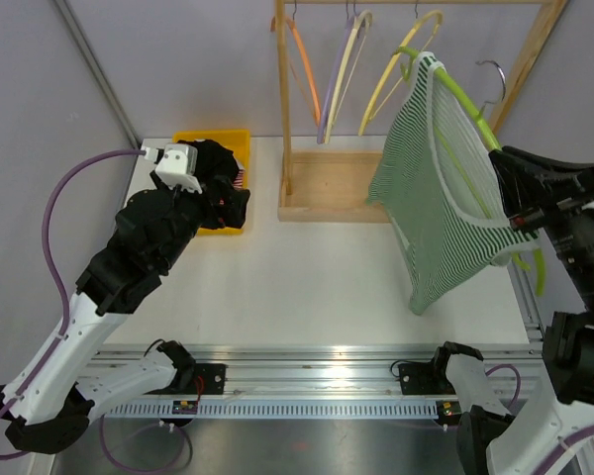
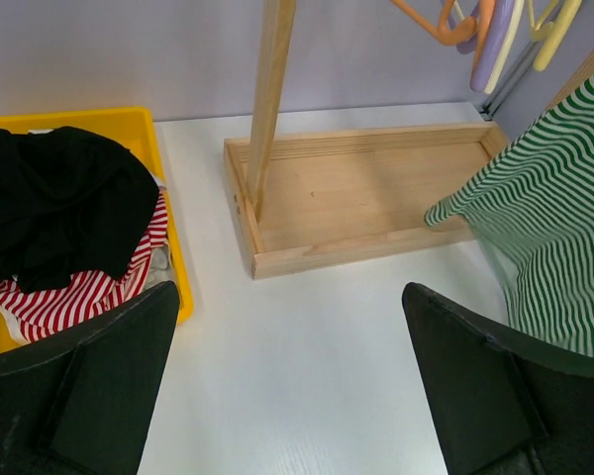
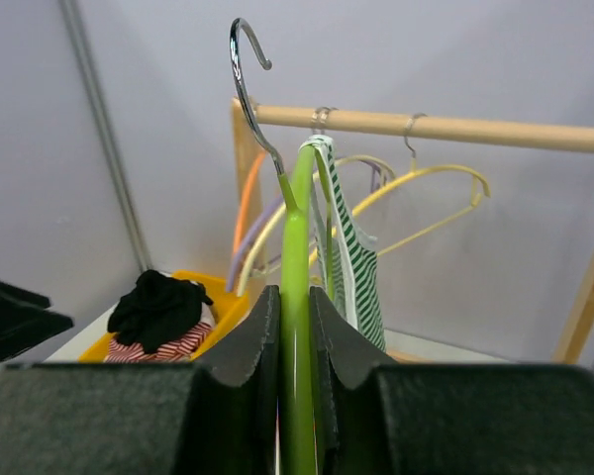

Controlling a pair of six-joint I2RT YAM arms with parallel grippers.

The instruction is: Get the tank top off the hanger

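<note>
A green-and-white striped tank top (image 1: 431, 188) drapes from a lime green hanger (image 1: 463, 100) at the right of the top view, clear of the rack's rail. In the right wrist view, my right gripper is shut on the hanger (image 3: 296, 247), just below its metal hook (image 3: 240, 69); part of the top (image 3: 354, 272) shows behind. The left gripper stands open and empty over the left side of the table, wide apart from the tank top (image 2: 564, 208), which enters its view at the right.
A yellow bin (image 2: 181, 267) with black cloth (image 2: 64, 203) and red-striped cloth (image 2: 89, 302) stands at the back left. Orange, purple and yellow hangers (image 1: 396, 74) hang on the wooden rack (image 1: 285, 109). The front middle of the white table (image 1: 307, 287) is clear.
</note>
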